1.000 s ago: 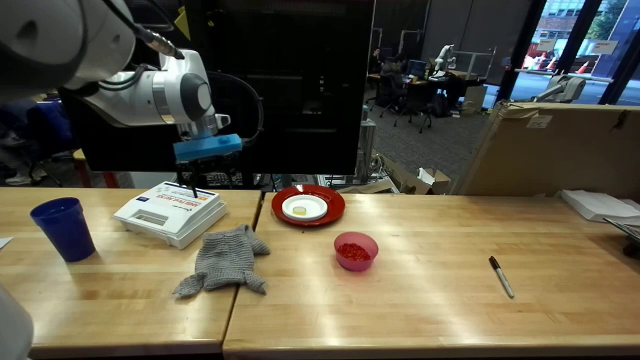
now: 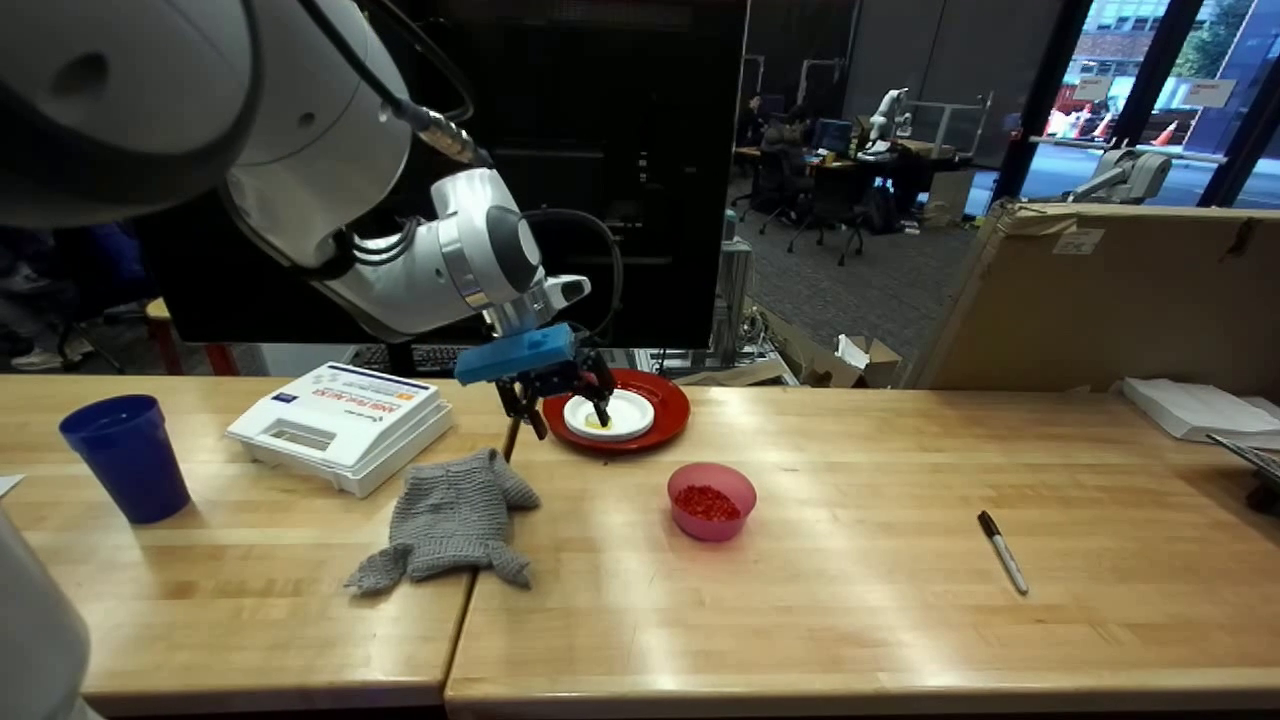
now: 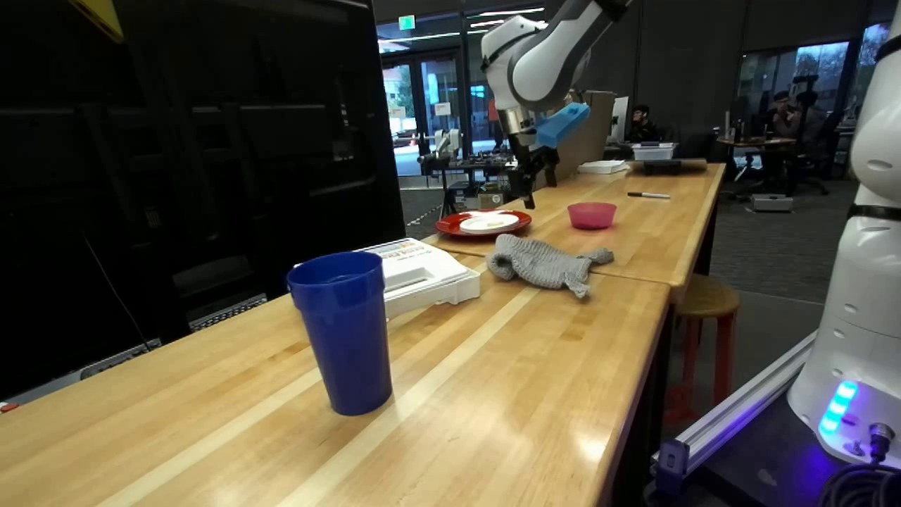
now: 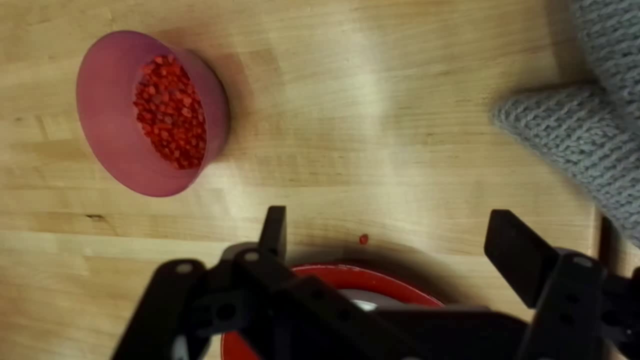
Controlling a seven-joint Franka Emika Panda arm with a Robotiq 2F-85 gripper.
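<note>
My gripper (image 2: pixel 567 428) is open, its dark fingers spread above the left part of a red plate (image 2: pixel 674 420). On that plate lies a smaller white plate (image 2: pixel 637 416), whose small yellowish item is mostly hidden behind a finger. In the wrist view nothing sits between the fingertips, and the red plate (image 4: pixel 342 275) shows below them, largely covered by the gripper. A pink bowl (image 2: pixel 713 473) holding small red pieces (image 4: pixel 171 114) stands in front and to the right of the plates. One red crumb (image 4: pixel 363 239) lies on the table beside the plate rim.
A grey knitted cloth (image 2: pixel 452 523), a white case (image 2: pixel 339 418) and a blue cup (image 2: pixel 128 460) occupy the left side. A marker (image 2: pixel 1003 552) lies to the right. The table (image 2: pixel 840 600) is clear between bowl and marker. A black panel (image 3: pixel 194 127) stands behind the table.
The arm has moved right and lower, from above the white case to over the plates, where the gripper now partly covers them in exterior view 1. The table objects stayed put.
</note>
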